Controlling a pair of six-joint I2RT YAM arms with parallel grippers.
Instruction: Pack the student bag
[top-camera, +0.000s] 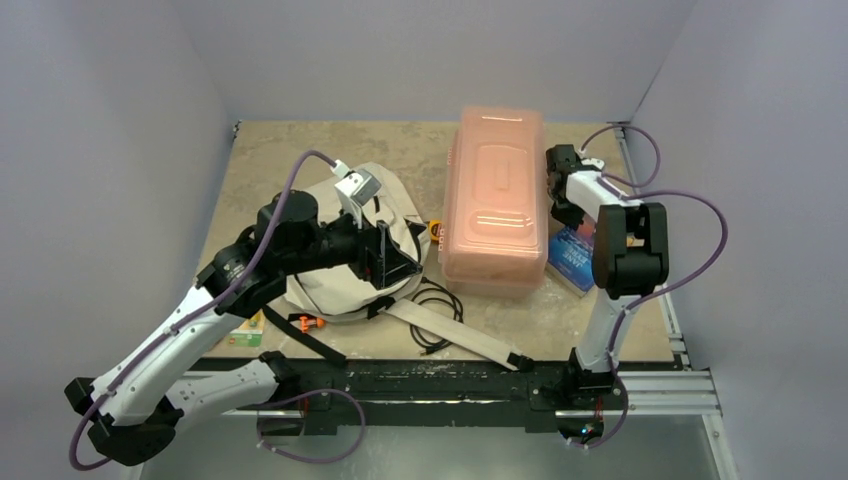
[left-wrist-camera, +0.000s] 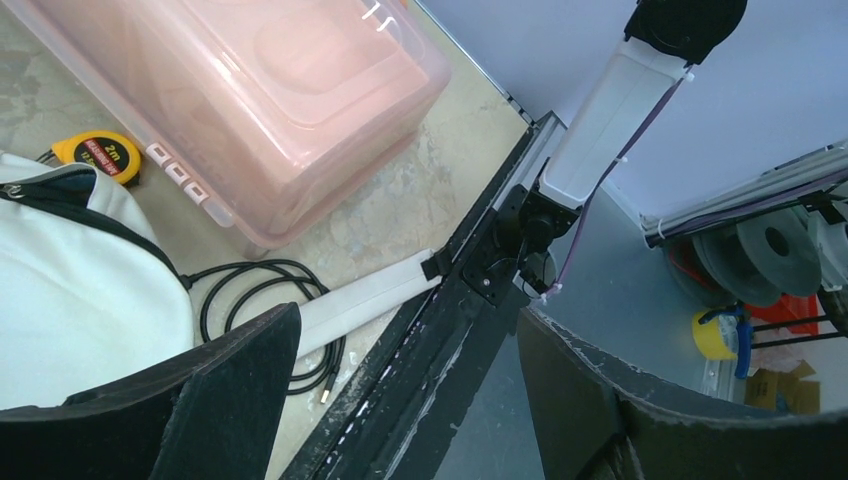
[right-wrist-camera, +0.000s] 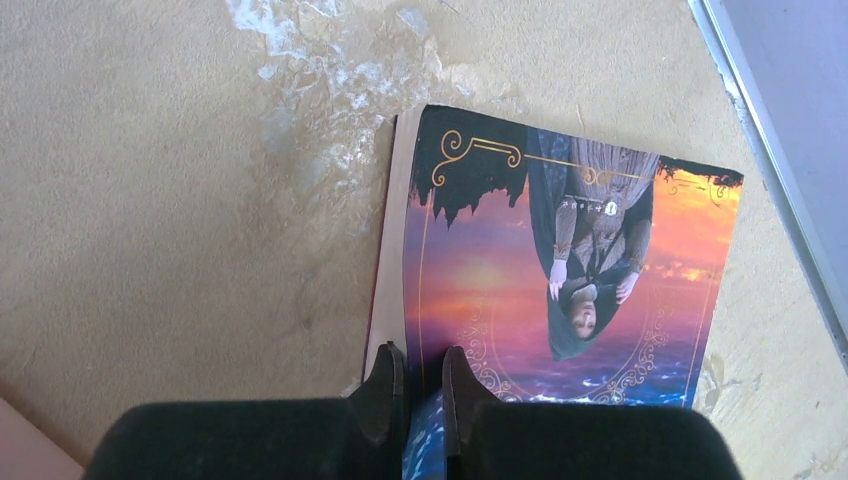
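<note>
A book (right-wrist-camera: 570, 270) with a sunset cover lies flat on the right of the table; the right arm covers part of it in the top view. Over its spine-side edge, my right gripper has its fingers close together, with a narrow dark gap showing the cover; whether the book is pinched cannot be made out. The white bag (top-camera: 352, 285) lies flat at the left with its strap (top-camera: 450, 331) stretched out. Above the bag my left gripper (top-camera: 400, 262) hangs open; its fingers (left-wrist-camera: 230, 400) are wide apart and empty.
A large pink lidded box (top-camera: 497, 190) stands between bag and book. A yellow tape measure (left-wrist-camera: 100, 153), a coiled black cable (left-wrist-camera: 265, 285) and an orange item (top-camera: 312, 323) lie around the bag. Bare table shows at the back left.
</note>
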